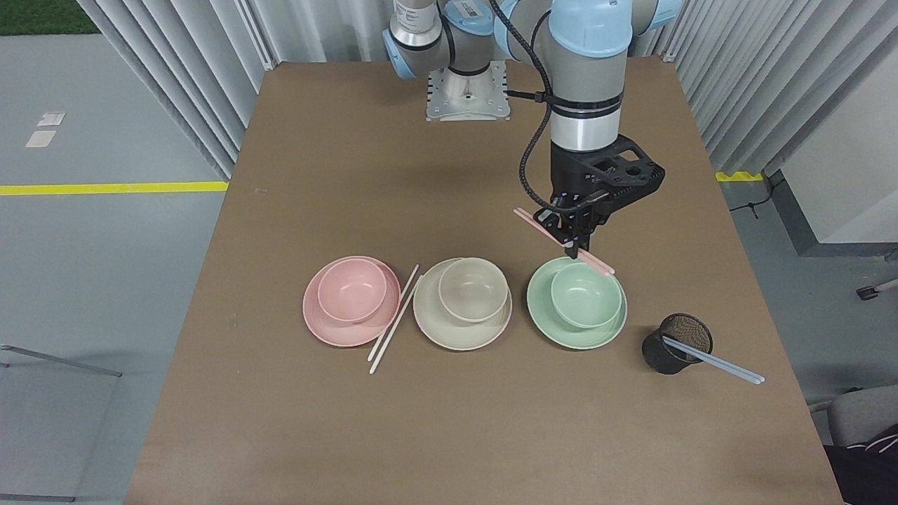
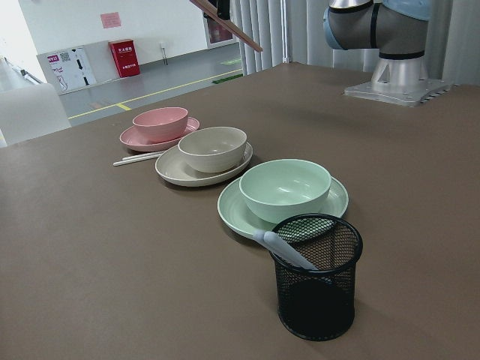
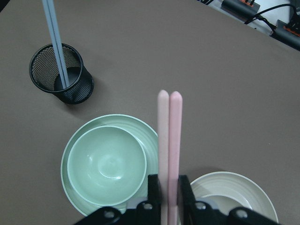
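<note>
My gripper is shut on a pair of pink chopsticks [image 3: 174, 133], held high over the back side of the green bowl [image 1: 584, 294] and its green plate [image 1: 572, 337]. At the right in the front view, a black mesh cup [image 1: 659, 353] holds light blue chopsticks [image 1: 724, 365]; it sits beyond the green plate in the wrist view. The beige bowl [image 1: 472, 290] on its plate [image 1: 459, 337] is in the middle, and the pink bowl [image 1: 351, 290] on its plate [image 1: 337, 332] is at the left.
White chopsticks [image 1: 385, 345] lie on the table [image 1: 471, 421] between the pink and beige plates. The front strip of the table is bare, as is much of the area behind the dishes. The robot's base plate [image 2: 394, 96] is at the back edge.
</note>
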